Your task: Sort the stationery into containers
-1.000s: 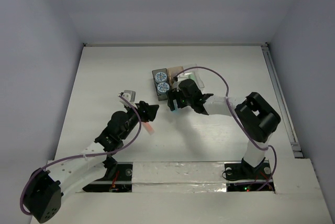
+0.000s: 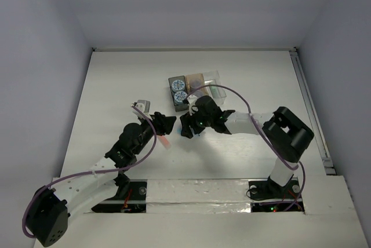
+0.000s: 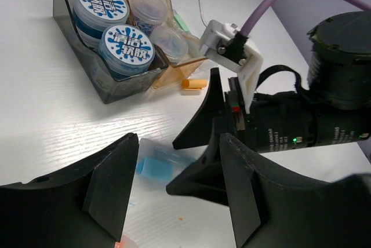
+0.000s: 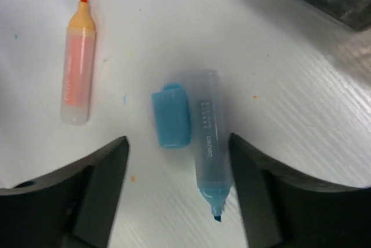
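Note:
A blue highlighter [image 4: 210, 138] lies beside its blue cap [image 4: 171, 117] under my right gripper [image 2: 188, 123], whose open fingers are above it. An orange highlighter [image 4: 78, 68] lies to their left in the right wrist view. My left gripper is open, hovering to the left of the right one, with nothing held. At the back, a grey box [image 3: 64, 28] holds two blue-lidded jars, and a tan box [image 3: 174, 74] holds small clear tubs, with an orange piece [image 3: 194, 84] beside it.
A clear container [image 2: 211, 77] adjoins the boxes on the right. The white table [image 2: 116, 74] is mostly clear at left and right. Grey walls and a metal rail edge the workspace.
My right gripper has moved toward the front and slightly left, away from the boxes. The left arm has stayed in place.

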